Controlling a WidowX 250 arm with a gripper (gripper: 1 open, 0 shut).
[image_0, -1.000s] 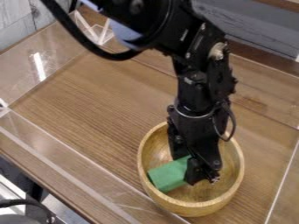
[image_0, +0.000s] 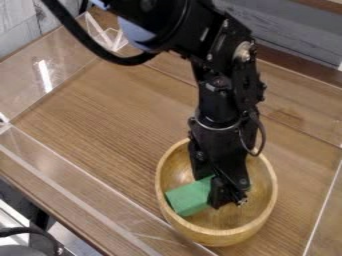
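Note:
A green block (image_0: 190, 198) lies tilted inside a round wooden bowl (image_0: 254, 218) at the lower middle of the camera view. My black gripper (image_0: 217, 183) reaches down into the bowl from above, its tip at the block's right end and covering part of it. The fingers are dark and overlap, so whether they grip the block is hard to see.
The wooden tabletop (image_0: 107, 120) is clear to the left and behind the bowl. A clear plastic edge runs along the left front. A grey ledge stands at the back right, and cables lie at the lower left corner.
My gripper has shifted slightly within the bowl over the last second. The green block stays in about the same place.

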